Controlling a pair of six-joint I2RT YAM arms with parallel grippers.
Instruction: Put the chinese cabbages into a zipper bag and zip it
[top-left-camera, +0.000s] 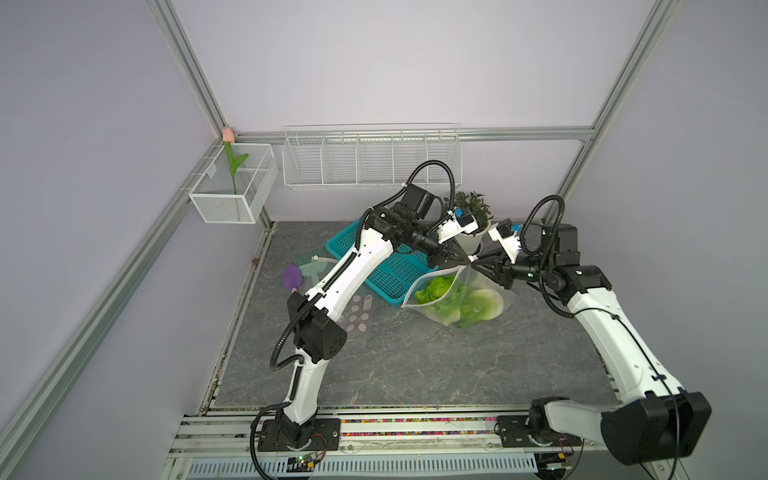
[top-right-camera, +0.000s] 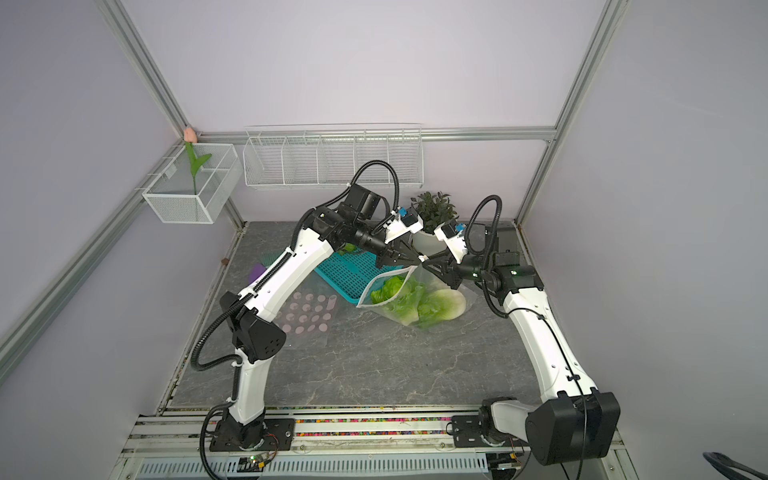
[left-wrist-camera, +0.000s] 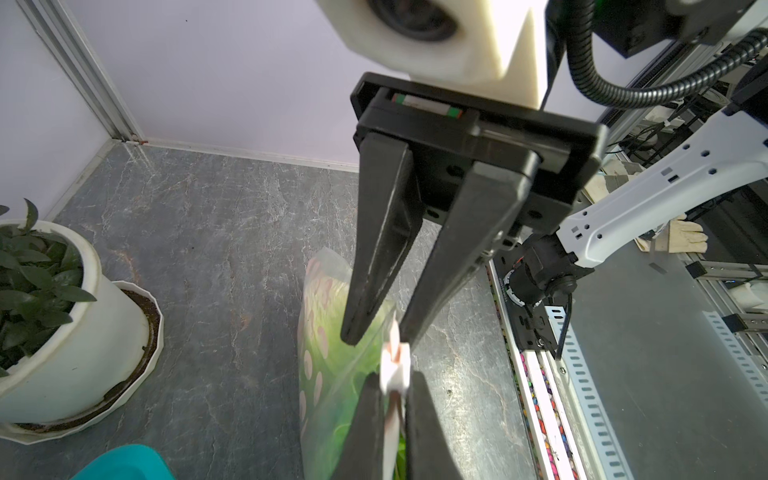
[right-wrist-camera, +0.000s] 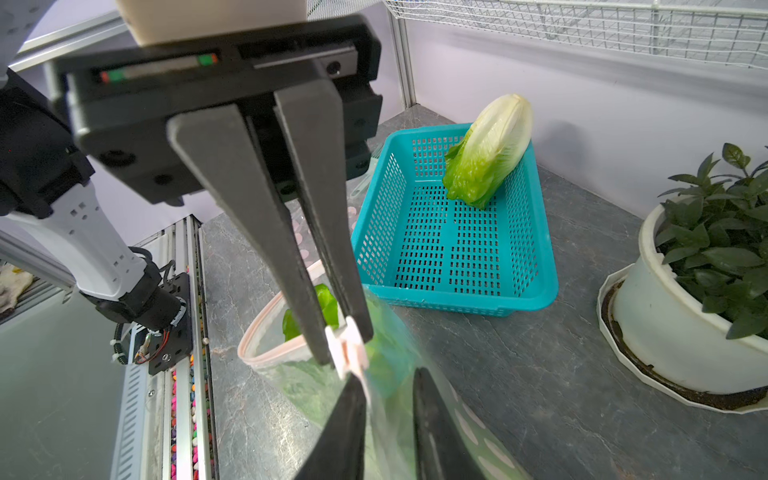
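Observation:
A clear zipper bag (top-left-camera: 448, 308) with leafy cabbage (top-right-camera: 440, 304) inside hangs with its mouth gaping toward the front left. My left gripper is shut on the bag's white zipper tab at the top corner. My right gripper is part open around that same tab, at the left gripper's fingertips; whether it touches is unclear. A second chinese cabbage (right-wrist-camera: 492, 148) lies in the teal basket (right-wrist-camera: 376, 208), behind the bag.
A white plant pot (right-wrist-camera: 640, 320) stands at the back right, close to both wrists. Wire racks (top-left-camera: 372, 160) hang on the back wall. The front of the counter (top-left-camera: 416, 368) is clear.

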